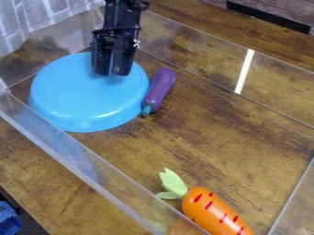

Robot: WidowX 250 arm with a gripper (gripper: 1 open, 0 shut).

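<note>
A black gripper (113,61) hangs at the top left, its fingertips over the back part of an upturned-looking blue round object (80,96); whether they touch it or hold anything is hidden. A purple eggplant (160,89) lies just right of the blue object. An orange carrot (211,209) with pale green leaves lies at the lower right.
Clear plastic walls surround the wooden surface (233,128). The middle and right of that surface are otherwise free. A blue item (6,218) sits outside at the lower left.
</note>
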